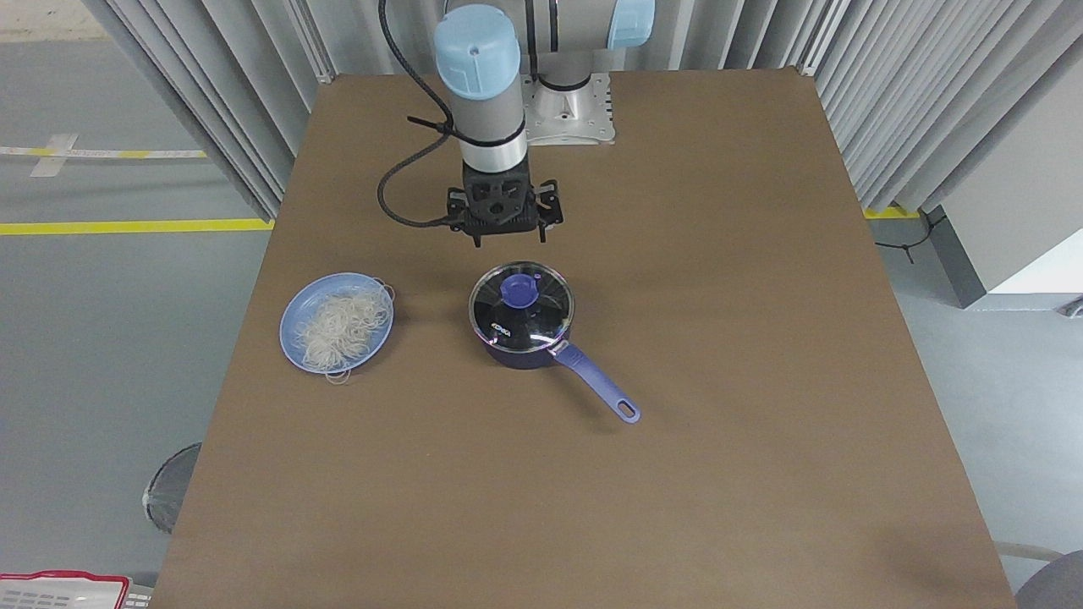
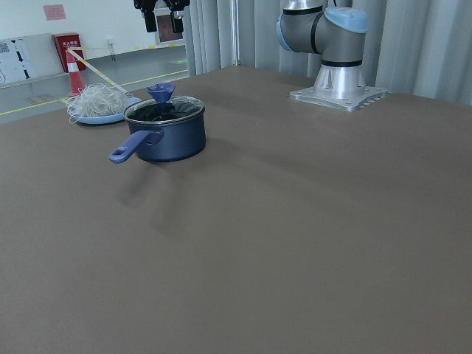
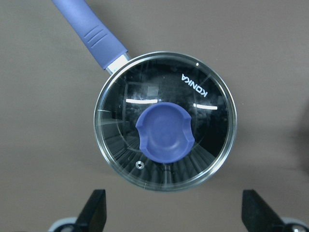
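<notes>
A dark blue saucepan [image 1: 514,331] with a glass lid and purple knob [image 1: 519,290] stands on the brown table [image 1: 711,426], its handle [image 1: 601,386] pointing front-right. My gripper [image 1: 508,238] hangs above and behind the pan, open, with nothing between its fingers. In the wrist view the knob [image 3: 165,133] is centred, just beyond the two fingers. Left of the pan sits a blue plate [image 1: 297,324] holding white noodle-like strands [image 1: 340,328], some over the rim.
The robot base [image 2: 338,96] stands at the back of the table. The right half and front of the table are clear. A grey curtain [image 1: 711,30] runs behind the table.
</notes>
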